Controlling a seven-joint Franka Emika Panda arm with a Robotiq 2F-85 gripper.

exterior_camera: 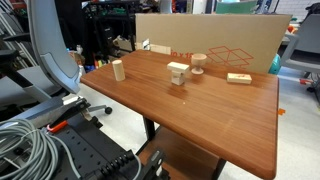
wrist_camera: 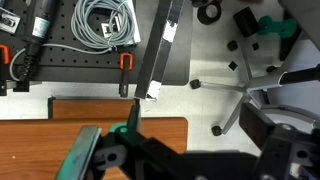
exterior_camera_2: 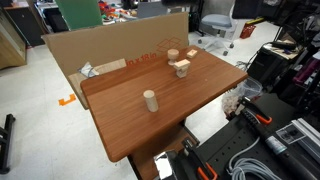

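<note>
My gripper appears only in the wrist view, its two dark fingers (wrist_camera: 92, 152) wide apart with nothing between them. It is over the floor and the brown table's edge, and none of the tabletop objects is visible in that view. On the wooden table (exterior_camera: 225, 118) stand an upright pale cylinder (exterior_camera: 118, 70), a light block atop another piece (exterior_camera: 178, 74), a small pale cup (exterior_camera: 198, 63) and a flat light block (exterior_camera: 239, 78). The second exterior view also shows a cylinder (exterior_camera_2: 151, 100), standing apart from the smaller pieces.
A cardboard panel (exterior_camera_2: 125, 48) screens the table's back side. Beside the table is a black base (wrist_camera: 95, 75) with coiled grey cable (wrist_camera: 102, 25). Part of a grey office chair crosses the left of the first exterior view. Much of the tabletop is bare.
</note>
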